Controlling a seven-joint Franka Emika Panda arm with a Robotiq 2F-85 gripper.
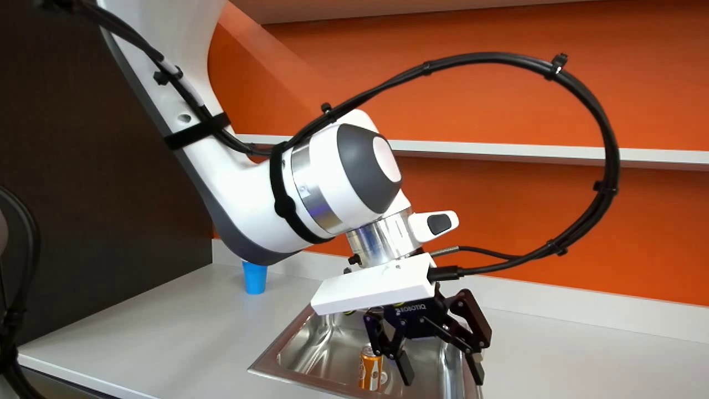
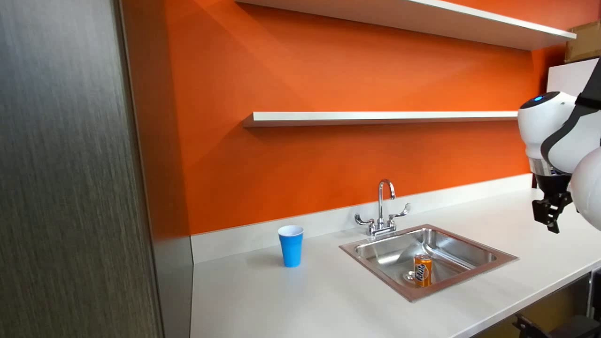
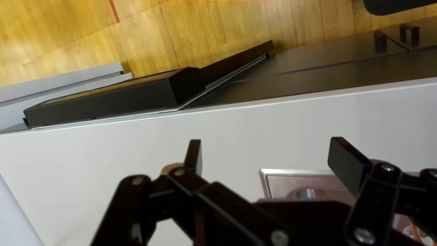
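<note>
An orange soda can stands upright inside the steel sink. From exterior view 1 the same can shows just left of my gripper, whose fingers point down in front of the sink. Wide space separates the fingers in the wrist view, so the gripper is open with nothing between them. Bare counter and a corner of the sink rim lie below it there. A blue cup rests upright on the counter, left of the sink; the arm covers its top in exterior view 1.
A chrome faucet rises behind the sink. White shelves run along the orange wall above. The counter is clear around the cup and in front of the sink. A dark panel closes off the left side.
</note>
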